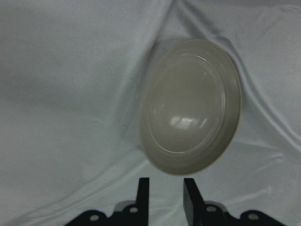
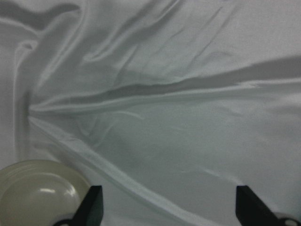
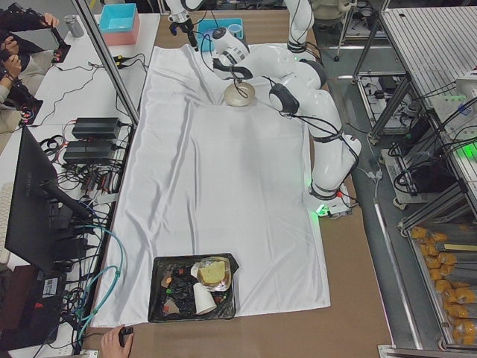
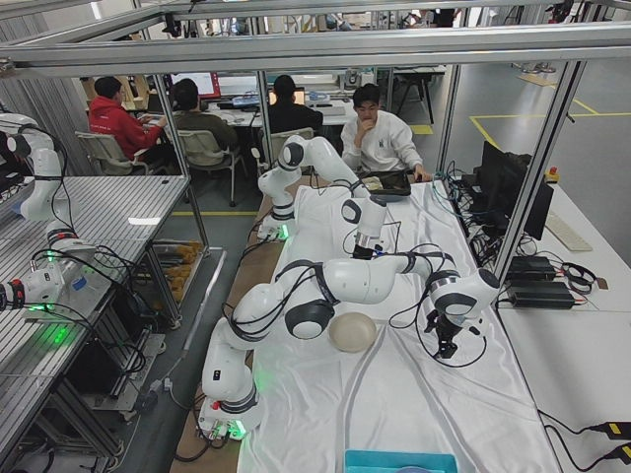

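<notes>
A beige plate (image 3: 239, 94) (image 4: 352, 332) lies on the white cloth below the arms. In the left wrist view the plate (image 1: 188, 106) is centred, just beyond the fingertips of my left gripper, which are apart with nothing between them. In the right wrist view the plate (image 2: 35, 197) is at the lower left, partly cut off. My right gripper stands open over bare, creased cloth. Which gripper is which is hard to tell in the camera views.
A black tray (image 3: 160, 291) with food and a white cup is at the cloth's far end from the plate. A blue bin (image 4: 399, 461) stands at the other end. The middle of the cloth is clear.
</notes>
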